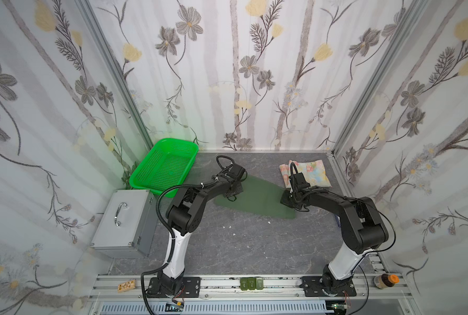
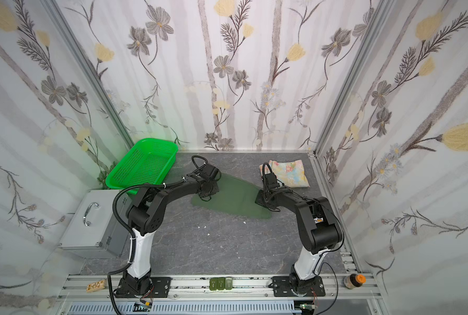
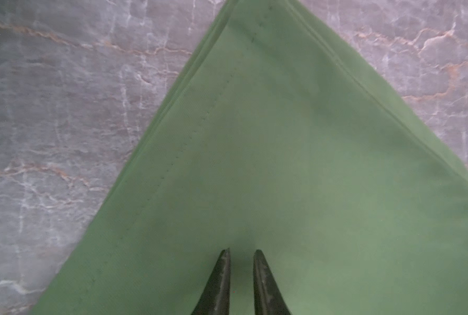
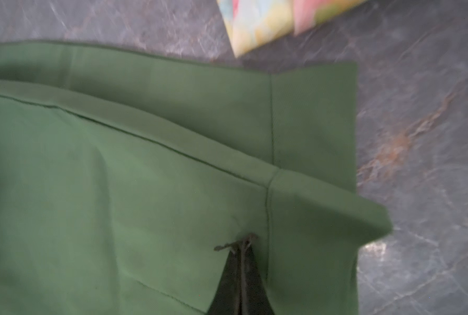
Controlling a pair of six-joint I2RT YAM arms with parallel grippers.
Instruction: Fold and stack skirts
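Observation:
The green skirt (image 1: 263,197) lies folded over on the grey table between my two arms, its stitched edges not quite lined up in the right wrist view. Over its left part, my left gripper has its fingertips a narrow gap apart; I see no cloth pinched up there, and whether it grips anything is unclear. My right gripper is shut over the skirt's right end, close to the band seam (image 4: 268,225). A small dark thread-like scrap shows at its tips, and no fold of skirt shows between the fingers.
A folded floral cloth (image 1: 313,173) lies at the back right, just behind the skirt's right end. The green basket (image 1: 184,167) stands at the back left, with a grey metal box (image 1: 108,233) in front of it. The table's front middle is mostly free, with small white scraps.

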